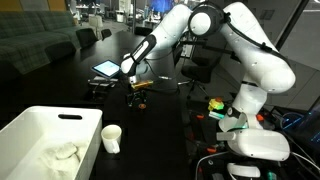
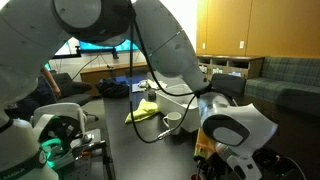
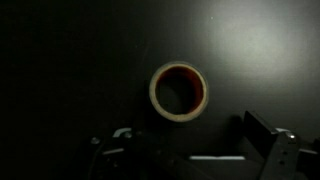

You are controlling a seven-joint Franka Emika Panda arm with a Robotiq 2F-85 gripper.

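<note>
A small roll of tape (image 3: 157,101), with a pale rim and a reddish inside, lies flat on the dark table in the wrist view. My open gripper has its fingers at the lower left and lower right of that view, spread wider than the roll, with nothing held between them. In exterior view 1 the roll (image 1: 142,106) shows as a small reddish-brown spot just beside the gripper (image 1: 134,99), which hangs low over the table. The arm's white body hides most of the fingers in exterior view 2.
A white bin (image 1: 85,122) with pale cloth in it stands on the table, and a white mug (image 1: 111,138) is close by it. Beyond the arm lies a light flat tablet-like thing (image 1: 106,69). The table around the roll is mostly clear.
</note>
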